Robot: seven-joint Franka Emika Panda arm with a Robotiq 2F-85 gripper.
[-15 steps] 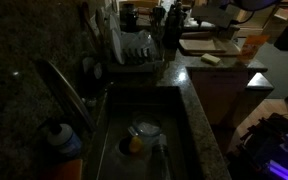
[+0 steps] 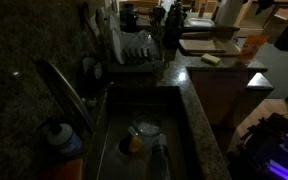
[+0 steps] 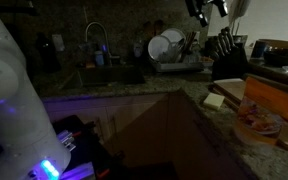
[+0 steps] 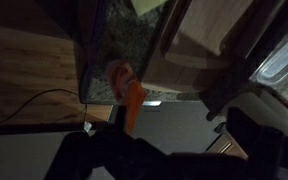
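In the wrist view my gripper stands open, its dark fingers spread apart near the lower edge with nothing visible between them. An orange and pink bag or packet [image 4: 125, 88] appears left of centre, partly hidden by the left finger. On the counter in exterior view 2, the orange packet [image 3: 264, 108] is at the right, apart from a pale yellow block [image 3: 214, 100]. Only a piece of the arm and gripper [image 3: 197, 12] shows at the top edge there, high above the counter.
A wooden board [image 4: 199, 40] lies beside the packet. The dish rack [image 2: 139, 67] holds plates, with the sink [image 2: 104, 110] in front containing a glass and a yellowish round item. A clear container [image 4: 283, 58] is at the right. The counter edge drops to the floor.
In exterior view 1 the arm and gripper have moved to the right along the top, away from above the board. The counter and sink items look unmoved.
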